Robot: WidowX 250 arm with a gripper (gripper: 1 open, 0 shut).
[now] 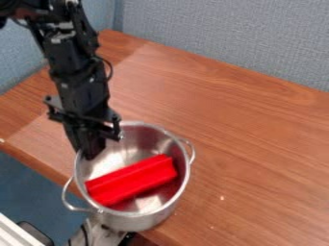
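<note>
A steel pot (160, 209) with two side handles stands at the near left corner of the wooden table. A bright red object (131, 179), long and angular, lies inside it. My black gripper (88, 152) points down at the pot's upper left rim, its tips small and dark against the rim. It looks shut; I cannot make out anything between its fingers.
The wooden table (244, 135) is clear to the right and behind the pot. Grey-blue walls stand along the back and left. Below the near left edge are a dark blue surface and a white object (15, 233) with cables.
</note>
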